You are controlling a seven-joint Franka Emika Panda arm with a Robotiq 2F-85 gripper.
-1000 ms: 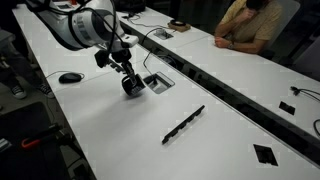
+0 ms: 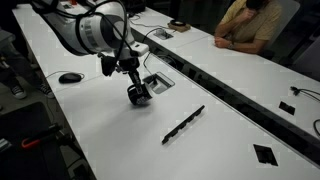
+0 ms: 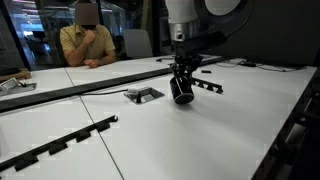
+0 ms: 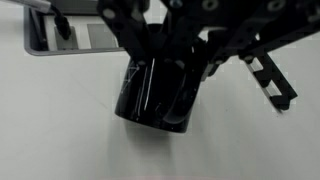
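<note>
A glossy black mug (image 2: 138,95) is at my gripper (image 2: 136,82), around the middle of the white table. In the second exterior view the mug (image 3: 181,91) looks tilted, and its round end faces that camera. Seen from the wrist, the mug (image 4: 158,95) lies directly under the gripper, whose fingers are shut on its upper part. The fingers cover that part, so the exact grip is hidden. Whether the mug touches the table is unclear.
Close behind the mug, a grey power outlet panel (image 2: 160,84) is set into the table, with a cable. A long black strip (image 2: 182,122) lies to the right. A computer mouse (image 2: 70,77) rests at left. The front of the table (image 2: 130,145) is clear.
The gripper and the mug have shifted a short way toward the front and slightly right in exterior view 1, away from the outlet panel. The grip looks the same throughout.
</note>
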